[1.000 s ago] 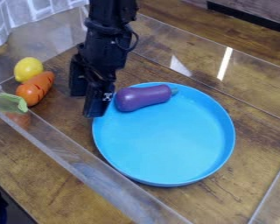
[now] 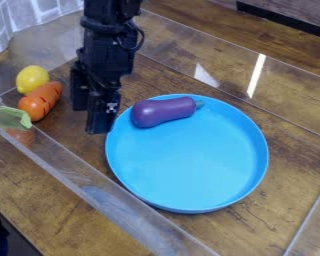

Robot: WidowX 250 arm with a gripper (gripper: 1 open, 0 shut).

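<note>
My black gripper (image 2: 92, 110) hangs low over the wooden surface between the orange carrot toy and the blue plate (image 2: 187, 175), open, with nothing visible between its fingers. A purple eggplant (image 2: 163, 111) lies on the upper part of the plate. The carrot (image 2: 40, 100), with pale green leaves at its lower end, lies at the left, and a yellow lemon-like object (image 2: 32, 79) sits just behind it.
A clear plastic wall runs diagonally along the lower left, in front of the carrot and plate. Bare wood (image 2: 243, 50) fills the back and right of the view.
My gripper has shifted slightly to the left, away from the eggplant and plate. The toys and plate appear unmoved.
</note>
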